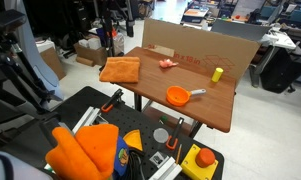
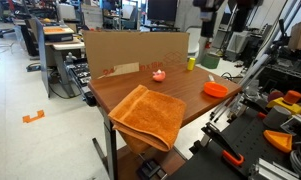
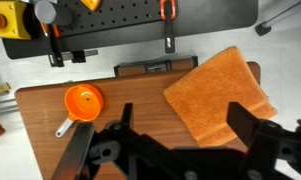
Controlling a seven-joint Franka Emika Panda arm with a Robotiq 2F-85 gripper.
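Note:
An orange cloth (image 1: 120,69) lies flat at the left end of the brown table, and in exterior view 2 the same cloth (image 2: 150,117) hangs slightly over the near edge. An orange bowl (image 1: 178,96) with a light handle sits near the front edge. Farther back are a small pink object (image 1: 168,63) and a yellow cylinder (image 1: 217,74). My gripper (image 2: 223,36) hangs above the table, apart from everything on it. From the wrist its dark fingers (image 3: 236,112) look spread, one over the cloth, with nothing seen between them.
Cardboard panels (image 1: 203,48) stand along the table's back edge. In front, a black base (image 1: 140,125) carries clamps, tools and an orange-and-yellow piece (image 1: 202,160). The middle of the brown tabletop (image 1: 148,82) is clear.

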